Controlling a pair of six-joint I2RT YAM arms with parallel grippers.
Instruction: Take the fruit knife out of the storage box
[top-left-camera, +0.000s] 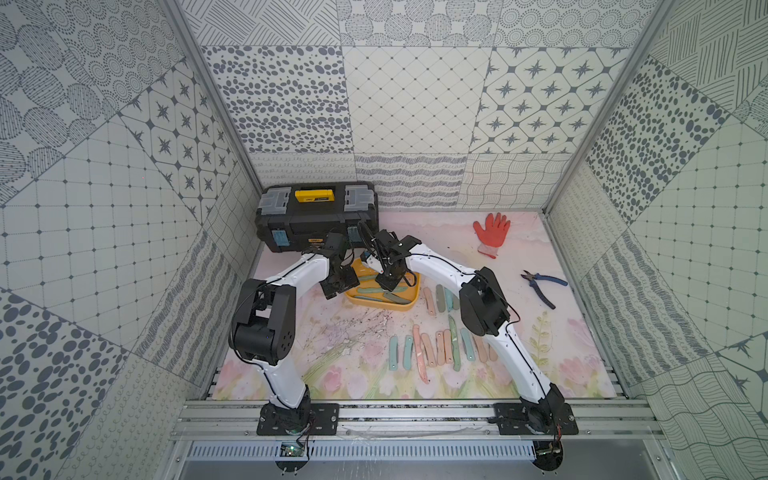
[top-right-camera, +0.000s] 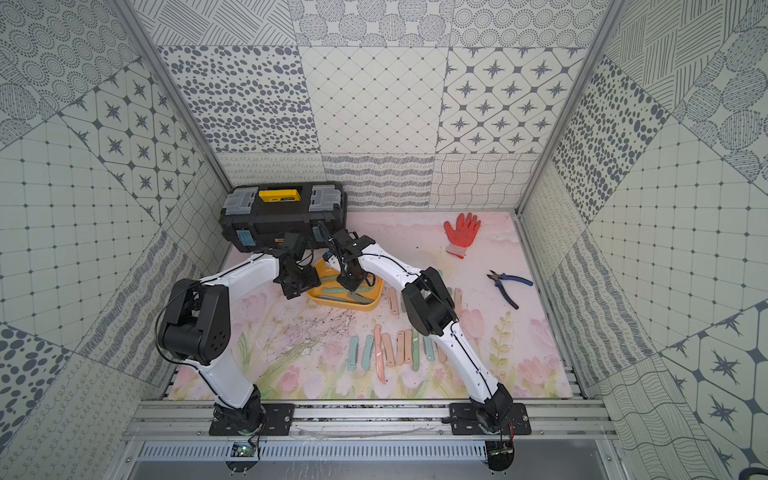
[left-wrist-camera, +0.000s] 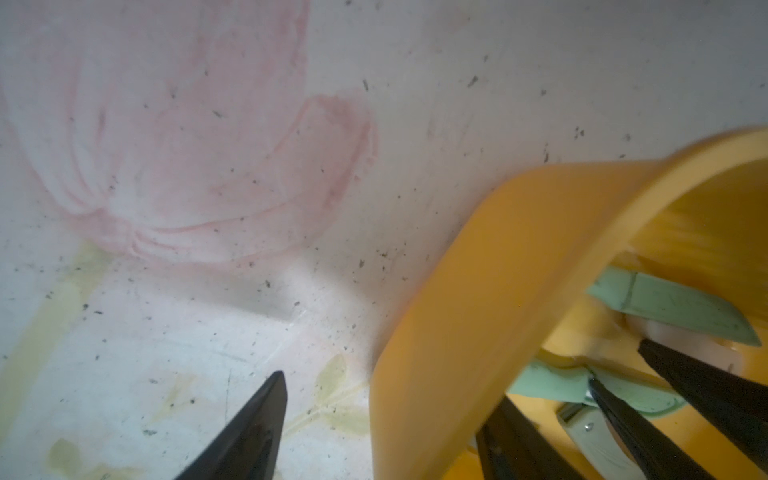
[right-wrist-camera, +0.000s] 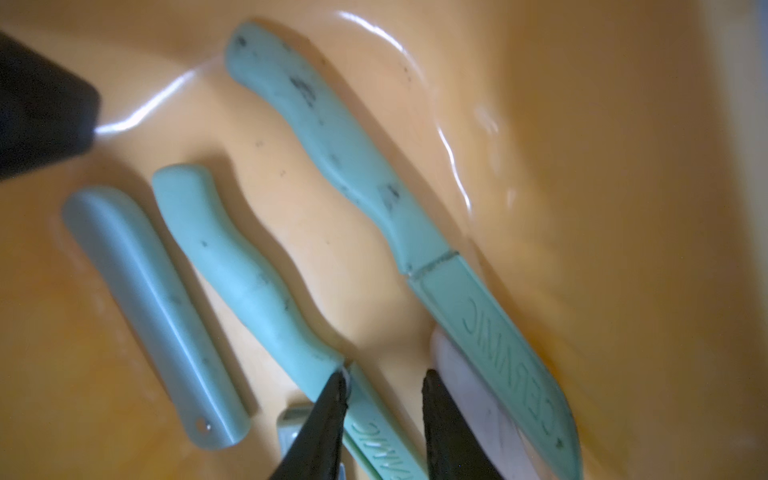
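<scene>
The yellow storage box (top-left-camera: 382, 304) holds teal-handled fruit knives with ceramic blade covers (right-wrist-camera: 358, 176), a second teal knife (right-wrist-camera: 248, 280), a grey-blue folded piece (right-wrist-camera: 156, 312) and a pale object partly hidden under a blade. My right gripper is inside the box over the knives, fingers apart, its tips around the lower blade cover's area; nothing clearly held. My left gripper stands open at the box's left end, its fingers either side of the yellow wall.
A black toolbox (top-left-camera: 316, 212) stands behind. Several pastel knives (top-left-camera: 436, 348) lie right of and in front of the box. A red glove (top-left-camera: 492, 232) and pliers (top-left-camera: 544, 288) lie on the right.
</scene>
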